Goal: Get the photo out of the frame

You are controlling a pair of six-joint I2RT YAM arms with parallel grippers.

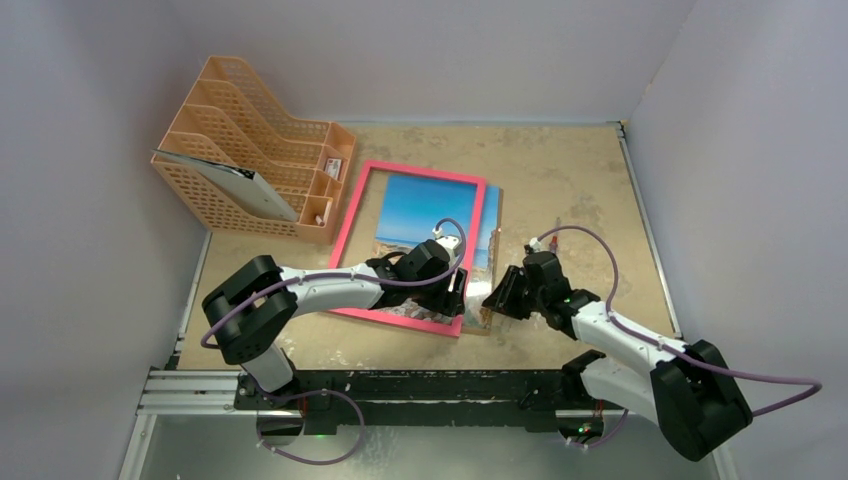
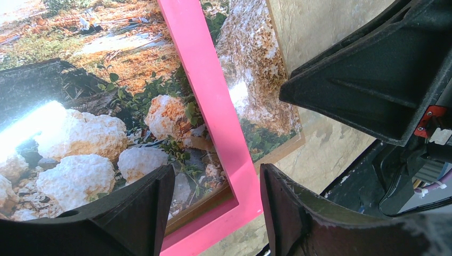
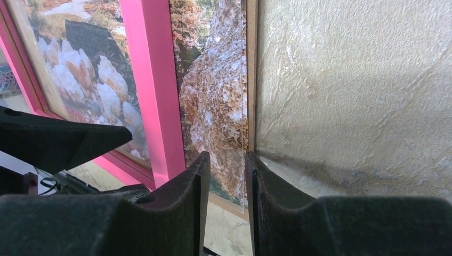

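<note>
A pink frame (image 1: 365, 187) lies flat with the beach photo (image 1: 420, 205) and its backing partly inside, sticking out past the frame's right side. In the left wrist view my left gripper stands open above the frame's front right corner (image 2: 242, 189), fingers either side of the pink bar. My right gripper is part open at the protruding photo's right edge in the right wrist view, one finger by the clear sheet and backing edge (image 3: 251, 80). Whether either touches is unclear.
A tan desk organiser (image 1: 260, 130) holding a flat white item stands at the back left. A small red tool lies behind the right arm. Bare board (image 1: 570, 180) is free at the back right.
</note>
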